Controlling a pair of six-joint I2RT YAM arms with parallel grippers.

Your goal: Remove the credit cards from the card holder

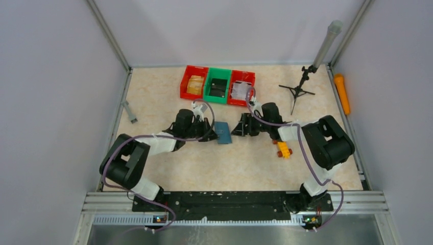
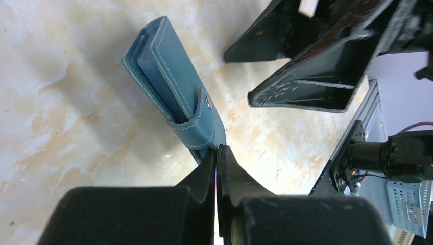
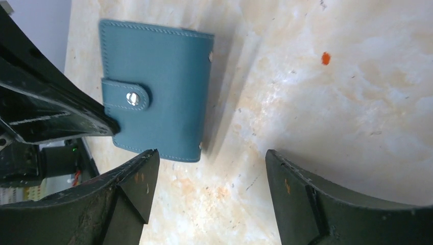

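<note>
The blue leather card holder [image 1: 223,132] sits between my grippers in the top view. In the left wrist view it [image 2: 178,87] shows its layered edge and a strap with a snap; my left gripper is shut with its tips at the holder's near end. Whether anything thin is between them is hard to tell. My right gripper is open beside the holder [image 3: 163,92], with bare table between its fingers. In the top view it [image 1: 239,130] stands just right of the holder. No card can be clearly made out.
Red and green bins [image 1: 217,71] stand at the back. A black tripod [image 1: 301,87] is at the back right, and a yellow toy car [image 1: 283,149] lies under the right arm. The table's front middle [image 1: 224,168] is clear.
</note>
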